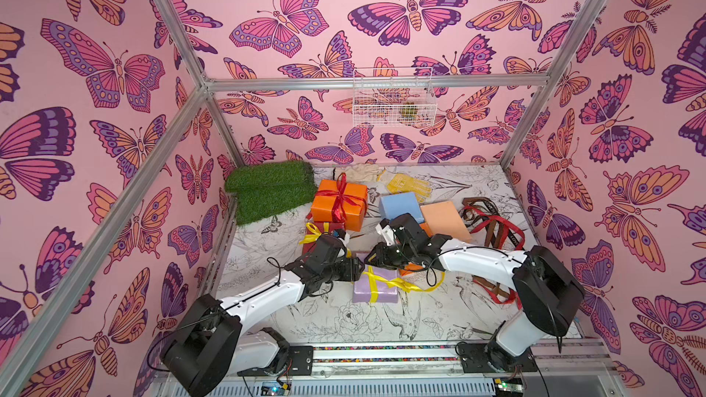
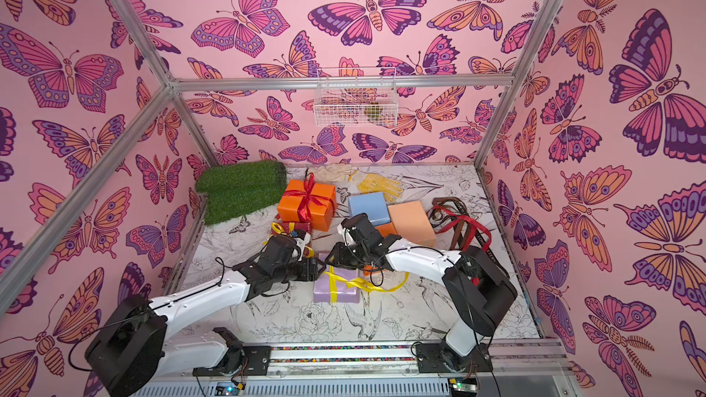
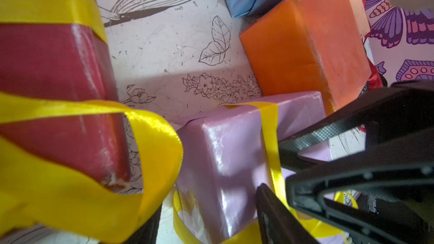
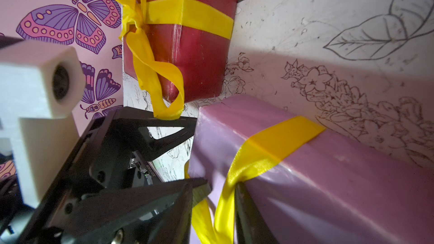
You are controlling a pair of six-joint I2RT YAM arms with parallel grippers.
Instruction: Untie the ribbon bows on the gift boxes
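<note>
The lilac box [image 1: 373, 290] with yellow ribbon [image 2: 389, 281] lies between the grippers at front centre. Behind it is a maroon box [image 4: 199, 63] with a looped yellow ribbon, and further back an orange box [image 1: 331, 206] with a red bow. My left gripper [image 1: 351, 268] is at the lilac box's left end, fingers part open. My right gripper [image 1: 375, 257] is over that box, part open, with yellow ribbon close by its fingertips in the right wrist view; whether it touches is unclear.
Blue [image 1: 399, 206], peach [image 1: 446, 220] and plain orange [image 3: 289, 49] boxes stand at right, beside loose ribbons [image 1: 514, 235]. Green turf [image 1: 268, 191] lies back left. The front strip of table is mostly clear.
</note>
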